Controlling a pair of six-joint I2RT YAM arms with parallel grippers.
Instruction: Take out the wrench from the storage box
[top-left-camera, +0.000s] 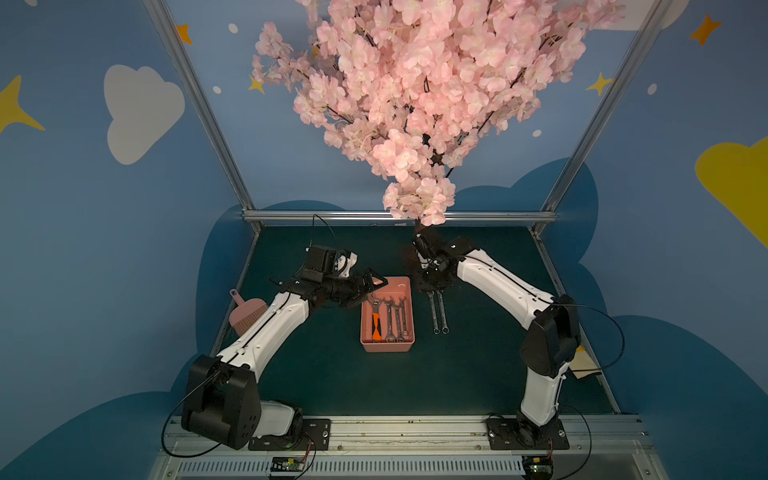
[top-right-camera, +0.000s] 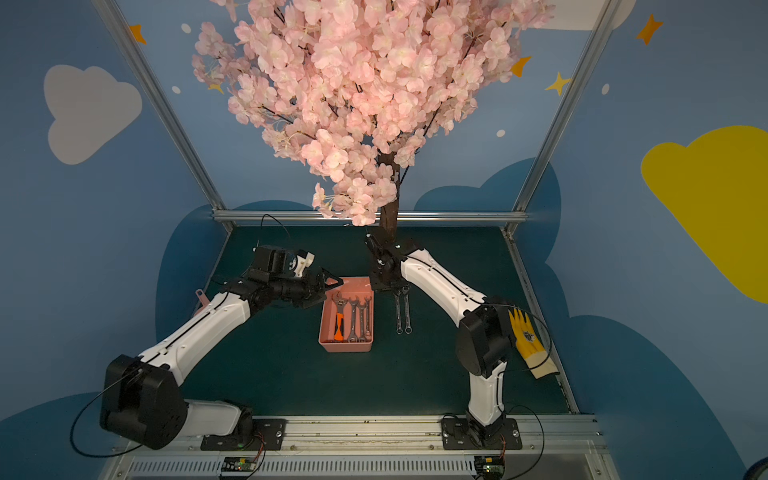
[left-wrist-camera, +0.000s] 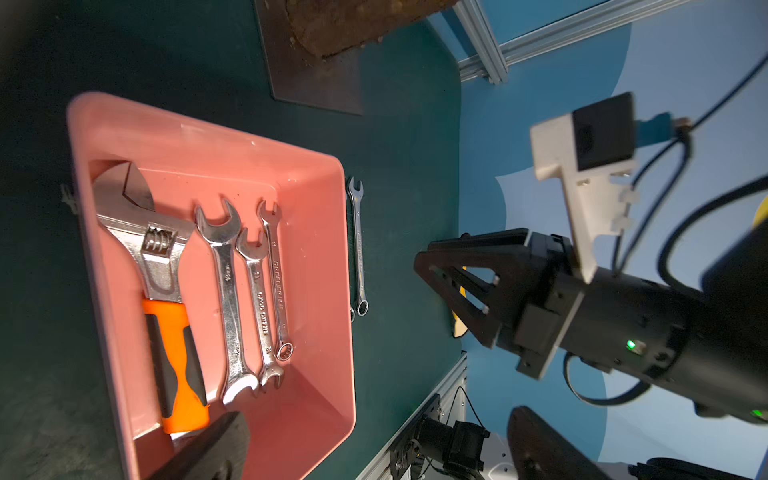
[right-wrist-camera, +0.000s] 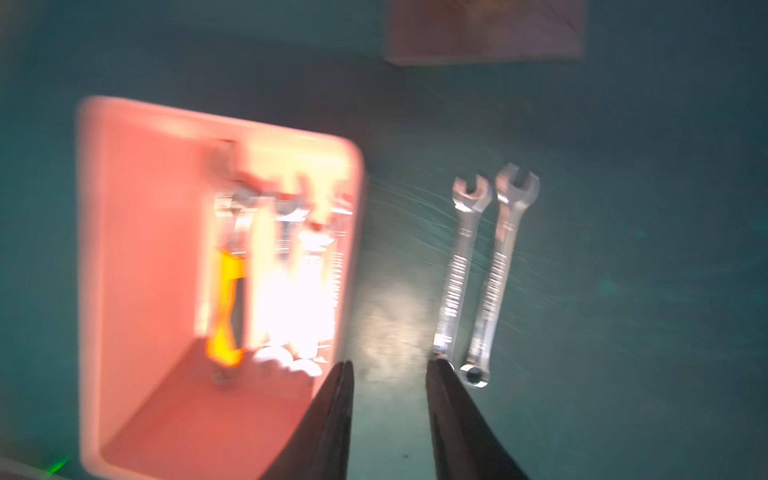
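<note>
The pink storage box (left-wrist-camera: 320, 232) holds an adjustable wrench with an orange and black handle (left-wrist-camera: 182, 364) and three silver wrenches (left-wrist-camera: 226, 296) lying side by side. Two more silver wrenches (right-wrist-camera: 492, 280) rest on the mat just right of the box. At the box's back left, my left gripper (top-left-camera: 381, 282) is open, its fingers spread wide with nothing between them. My right gripper hovers above the mat by the box's right side; it is open and empty, its fingertips apart near the lower ends of the loose wrenches.
Behind the box stands the blossom tree (top-right-camera: 389, 216) on a flat base (right-wrist-camera: 488, 32). A pink dustpan (top-left-camera: 248, 316) lies at the left edge, and a yellow glove (top-right-camera: 528, 344) at the right. The front part of the mat (top-left-camera: 416, 392) is clear.
</note>
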